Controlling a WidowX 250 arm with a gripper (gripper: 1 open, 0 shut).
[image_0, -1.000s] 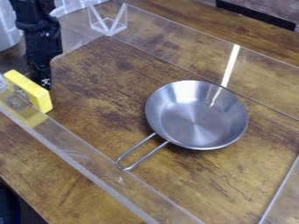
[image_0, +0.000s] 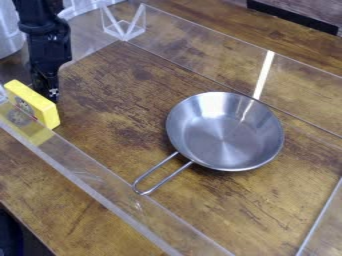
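Observation:
At the left edge of the camera view, my black gripper (image_0: 42, 82) reaches down from the top left to just behind a yellow block (image_0: 32, 105), which leans at a slant near the clear plastic edge. The fingertips are largely hidden by the block and dark, so I cannot tell whether they are open or shut, or whether they touch it. A steel pan (image_0: 223, 128) with a long wire handle pointing toward the lower left rests on the wooden surface at the right.
Clear plastic rails border the wooden worktop (image_0: 120, 150) along the left, top and right. A small clear plastic bracket (image_0: 123, 22) stands at the top. The middle of the wood between block and pan is clear.
Over the last second the arm has shifted very slightly at the top left. The block and the pan look unchanged.

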